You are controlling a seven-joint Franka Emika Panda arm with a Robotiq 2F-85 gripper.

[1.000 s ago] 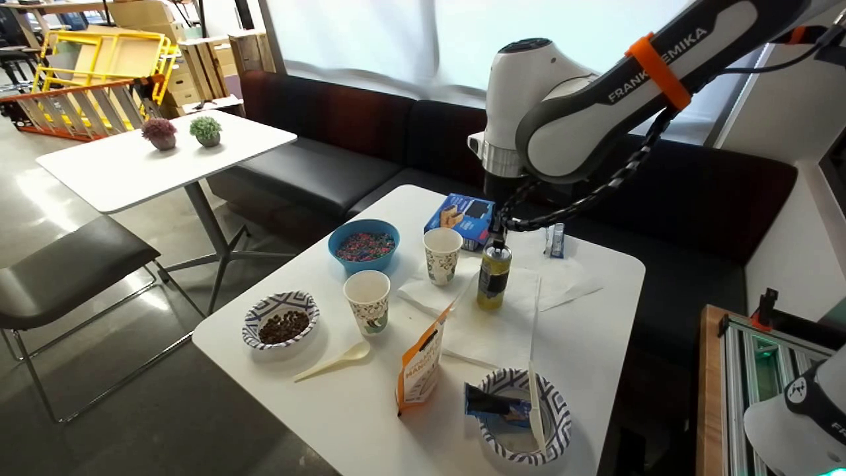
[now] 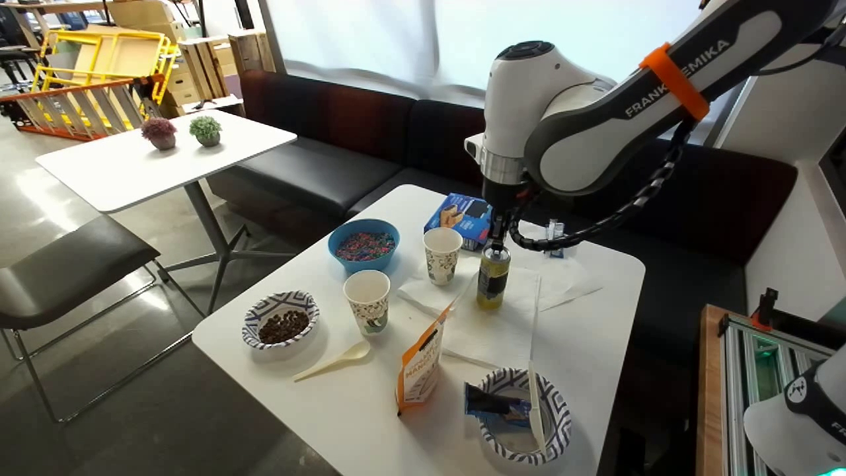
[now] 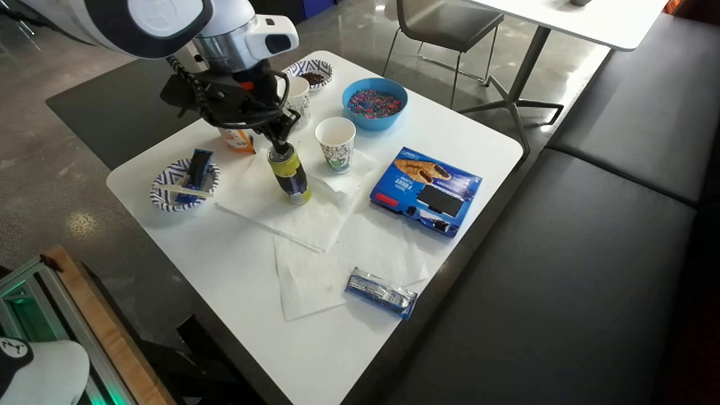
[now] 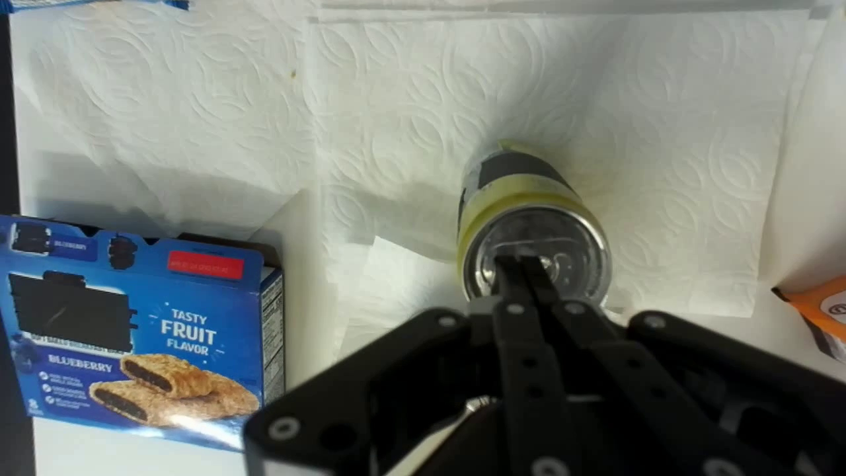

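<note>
A yellow-green can with a dark band [image 2: 493, 281] stands upright on the white paper napkins [image 3: 270, 202]. Its silver lid faces up in the wrist view, with the tab partly hidden by my fingers. My gripper points down at this lid, its two dark fingers side by side and closed together. Nothing shows between them. The fingertips overlap the lid near the tab; whether they touch it or grip the tab, I cannot tell.
Beside the can are a paper cup [image 3: 335, 144], a blue snack box [image 3: 426, 192] and an orange-and-white pouch [image 2: 420, 366]. A patterned bowl [image 2: 564, 412] holds a wrapper and a utensil. Farther off are another cup [image 2: 369, 303], a blue bowl [image 2: 349, 235] and a wrapped bar [image 3: 381, 293].
The arm's forearm and cable have shifted right, and the hand has turned slightly. The fingers remain at the can's top, and the can stands in the same spot.
</note>
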